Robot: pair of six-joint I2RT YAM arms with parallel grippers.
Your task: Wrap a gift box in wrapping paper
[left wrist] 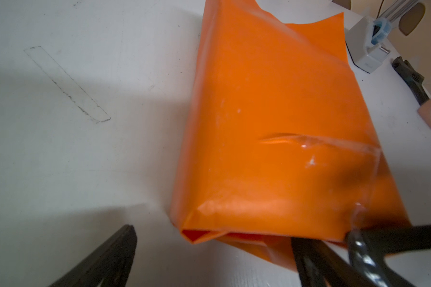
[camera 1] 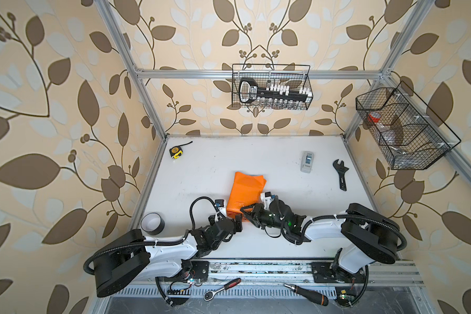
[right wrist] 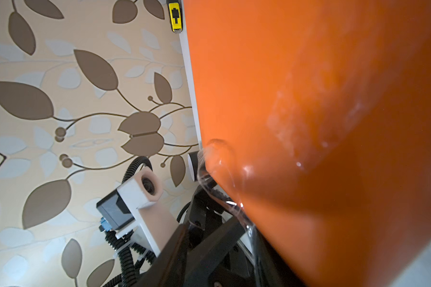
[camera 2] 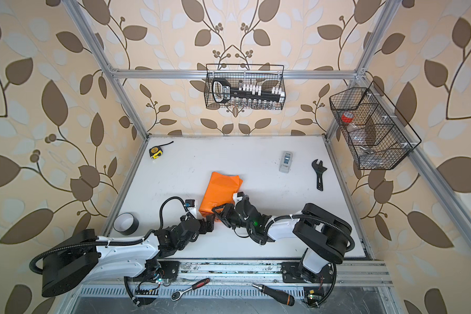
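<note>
The orange-wrapped gift box [camera 1: 246,189] lies mid-table, its near end folded into a loose flap [left wrist: 268,246] in the left wrist view. My left gripper stands open at that end, with a finger [left wrist: 316,263] by the flap. My right gripper [camera 1: 250,210] is at the near right part of the wrap; its fingers are apart in the right wrist view. A clear tape strip [right wrist: 229,203] runs from the right fingers onto the orange paper [right wrist: 320,201]. Another clear strip [left wrist: 340,143] lies across the top. The box itself is hidden in paper.
A black tape roll [camera 1: 152,223] stands at left, a tape measure [camera 1: 176,151] at back left. A grey device [camera 1: 307,161] and a wrench [camera 1: 341,174] lie at right. The table is clear behind the box.
</note>
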